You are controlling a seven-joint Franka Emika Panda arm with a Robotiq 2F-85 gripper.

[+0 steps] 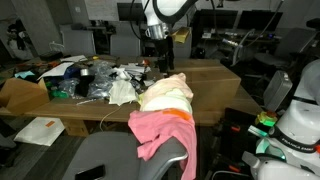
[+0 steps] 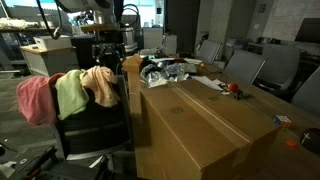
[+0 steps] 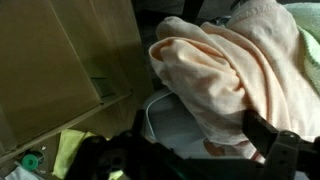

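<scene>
Three towels hang side by side over the grey chair (image 1: 118,155): a pink one (image 1: 165,128), a pale yellow-green one (image 2: 71,94) and a peach one (image 2: 102,84). In the wrist view the peach towel (image 3: 225,80) fills the middle and right, its rounded folded end pointing up-left. A corner of the pale green towel (image 3: 312,55) shows at the right edge. My gripper is open, its dark fingers (image 3: 268,138) spread at the bottom of that view. From outside, the gripper (image 1: 163,66) hangs above the peach towel; exact clearance cannot be told.
A brown wooden table (image 2: 205,120) stands right beside the towels. Plastic bags (image 2: 172,70), a white cloth (image 1: 122,92) and various tools crowd its far part. Its near surface (image 2: 190,135) holds a large cardboard box. A dark phone-like object (image 1: 90,172) lies on the chair.
</scene>
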